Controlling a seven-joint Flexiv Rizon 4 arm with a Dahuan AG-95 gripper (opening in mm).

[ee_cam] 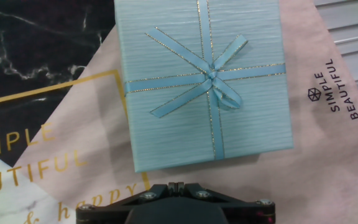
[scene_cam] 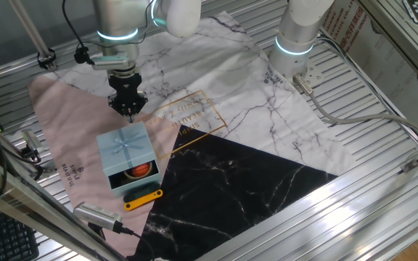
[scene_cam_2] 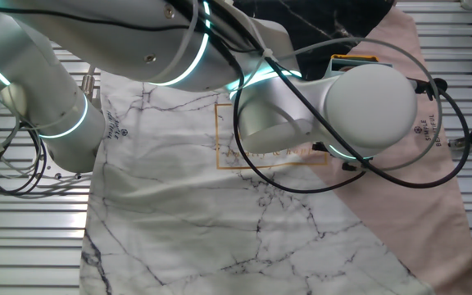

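A light blue gift box [scene_cam: 127, 151] with a ribbon bow [ee_cam: 211, 77] on its lid [ee_cam: 166, 134] sits on the pink part of the cloth. In exterior view 1 the side away from my gripper shows an opening, with a round red and tan object [scene_cam: 141, 171] visible inside. My gripper is shut, its fingertips together and nothing showing between them. It points down just behind the box and appears apart from it. Exterior view 2 mostly hides the box and gripper behind the arm.
A yellow and black tool-like item [scene_cam: 144, 200] lies against the box's open side. A metal device [scene_cam: 99, 216] with a cable stands at the cloth's near left edge. The black [scene_cam: 227, 192] and white marble areas of the cloth are clear.
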